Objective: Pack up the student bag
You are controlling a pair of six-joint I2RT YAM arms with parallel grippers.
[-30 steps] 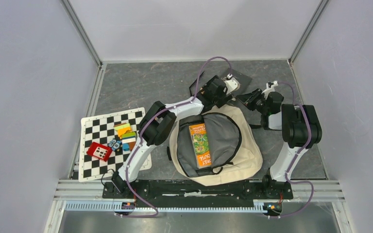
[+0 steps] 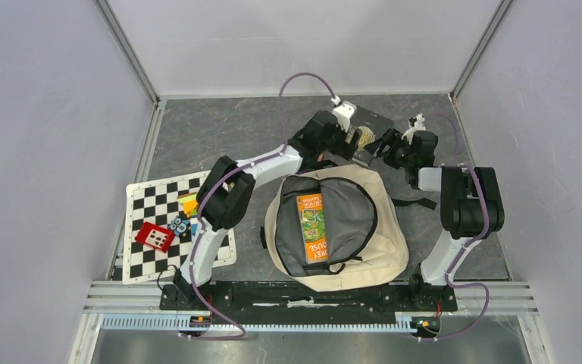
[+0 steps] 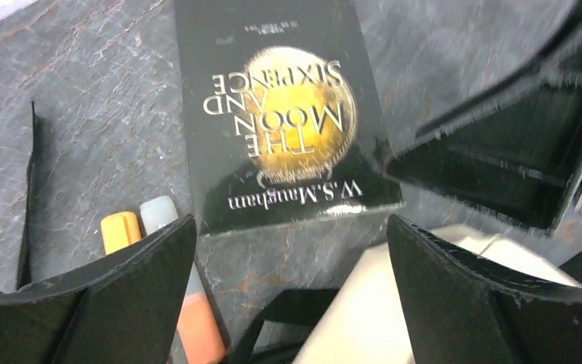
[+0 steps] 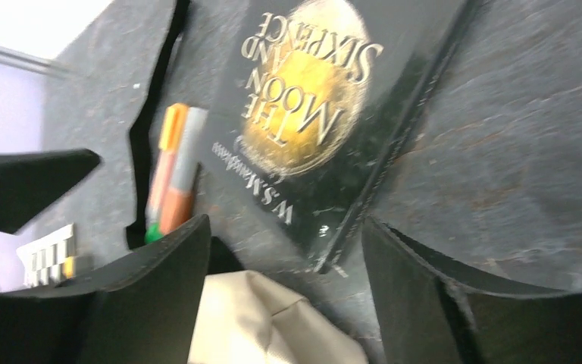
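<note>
The black book "The Moon and Sixpence" (image 3: 288, 121) lies flat on the grey floor behind the cream bag (image 2: 379, 243). An orange book (image 2: 311, 227) is inside the bag. My left gripper hangs open above the floor near the book, nothing between its fingers. My right gripper is over the book's right-hand corner beside the bag's rim, fingers apart and empty. Markers (image 4: 182, 167) lie beside the book, next to a black strap (image 4: 148, 114).
A checkered board (image 2: 144, 265) with a red case (image 2: 154, 235) and several small items lies left of the bag. Free floor is at the back left; walls enclose the workspace.
My left arm has moved back from the bag's rim and slightly left, uncovering more of the book. My right gripper has shifted slightly upward in the top view.
</note>
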